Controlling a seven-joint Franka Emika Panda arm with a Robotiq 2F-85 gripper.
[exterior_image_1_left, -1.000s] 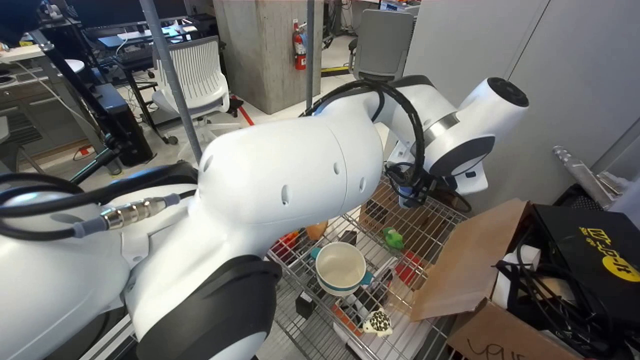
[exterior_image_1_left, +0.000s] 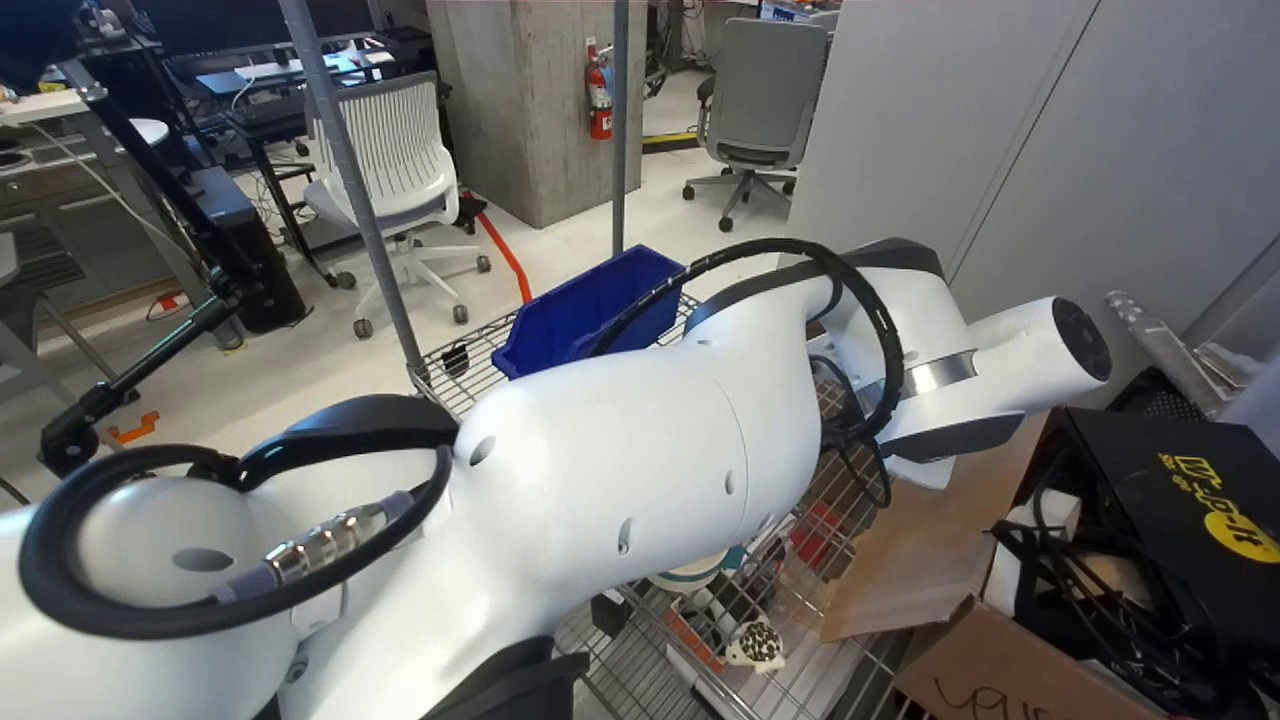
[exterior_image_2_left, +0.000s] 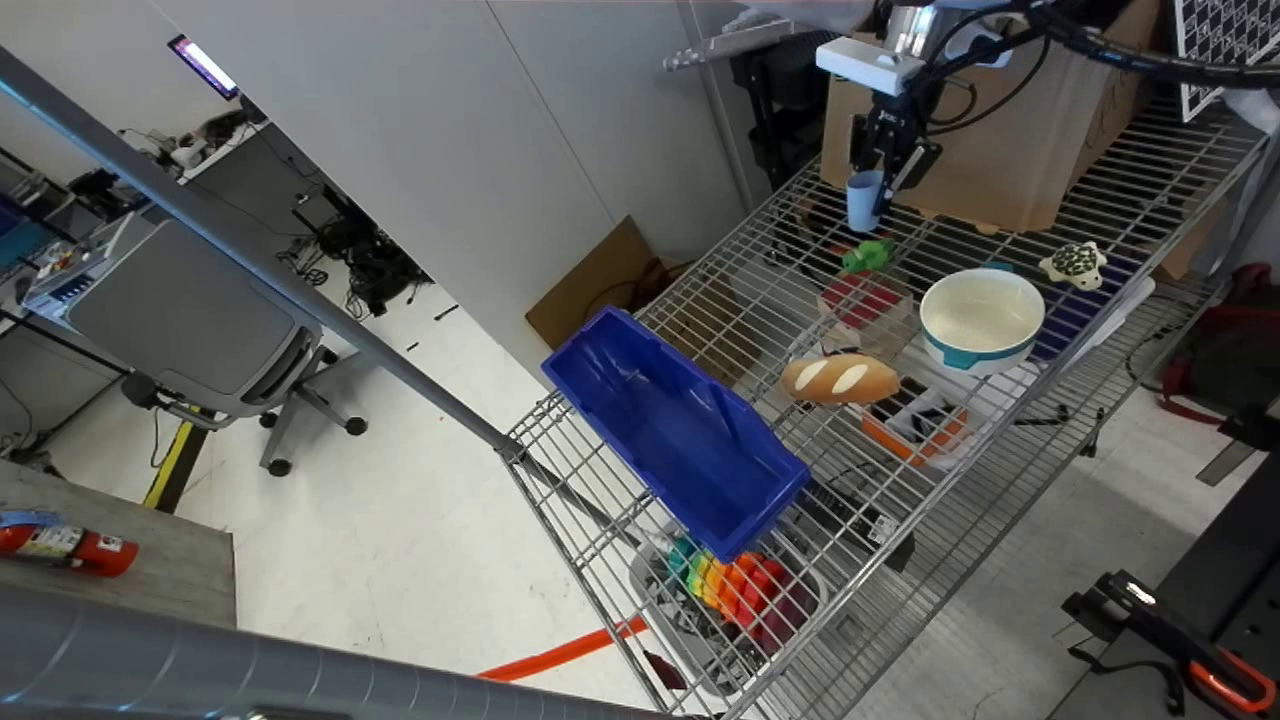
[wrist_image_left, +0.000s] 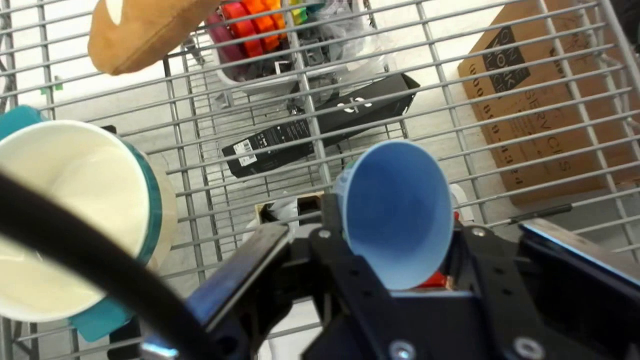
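A light blue cup (exterior_image_2_left: 864, 202) is held upright or nearly so in my gripper (exterior_image_2_left: 890, 168), over the far end of the wire shelf. In the wrist view the empty cup (wrist_image_left: 397, 210) shows its open mouth, with the gripper's dark fingers (wrist_image_left: 354, 276) on either side of it. Whether its base touches the shelf I cannot tell. My arm hides both cup and gripper in exterior view 1. A cream pot with teal handles (exterior_image_2_left: 982, 314) stands near the cup, apart from it. Close below the cup lies a green toy (exterior_image_2_left: 866, 256).
A blue bin (exterior_image_2_left: 678, 426) sits empty on the wire shelf (exterior_image_2_left: 894, 528). Between bin and pot lies a toy bread loaf (exterior_image_2_left: 840, 378); a spotted turtle (exterior_image_2_left: 1074, 265) rests near the edge. An open cardboard box (exterior_image_2_left: 960, 156) stands right behind my gripper. A grey post (exterior_image_2_left: 240, 252) rises at one corner.
In exterior view 1 my arm's wrist has come down and to the right. The arm now covers most of the pot and the green toy, and the blue bin has come into view.
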